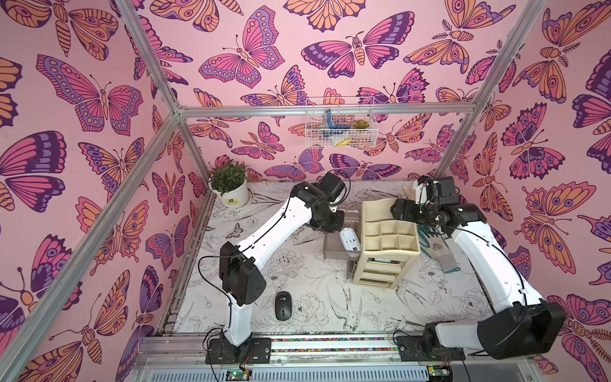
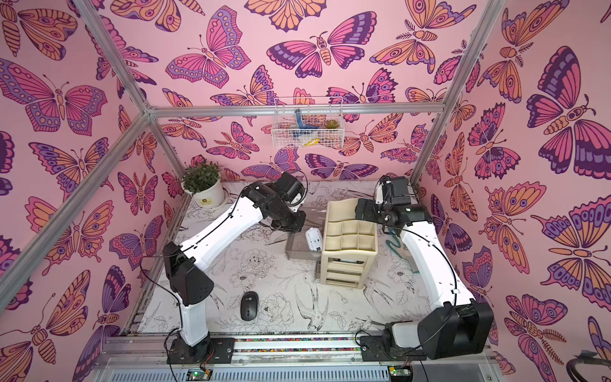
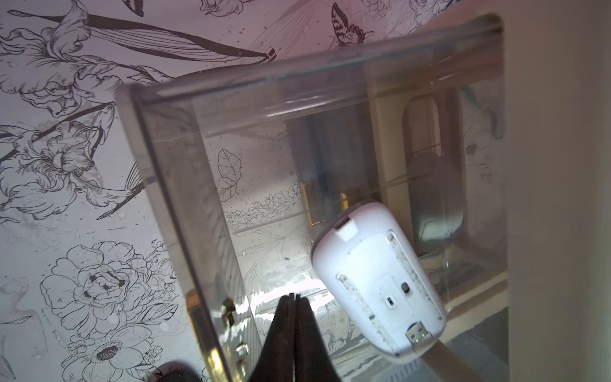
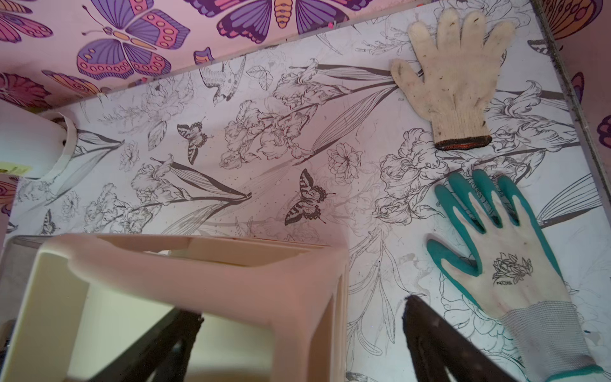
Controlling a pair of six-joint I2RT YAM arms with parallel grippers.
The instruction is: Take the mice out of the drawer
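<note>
A white mouse [image 3: 375,273] lies bottom-up in the clear drawer [image 3: 305,82], which sticks out from the left side of the cream organizer [image 1: 388,235]. My left gripper is shut over the drawer, beside the mouse, with nothing between its fingers. A black mouse [image 1: 283,305] lies on the tabletop at the front. My right gripper is open at the organizer's back top compartment, with a blurred cream wall between its fingers.
A potted plant [image 1: 229,191] stands at the back left. A cream glove [image 4: 458,82] and a teal glove [image 4: 509,267] lie right of the organizer. The front and left of the table are mostly clear.
</note>
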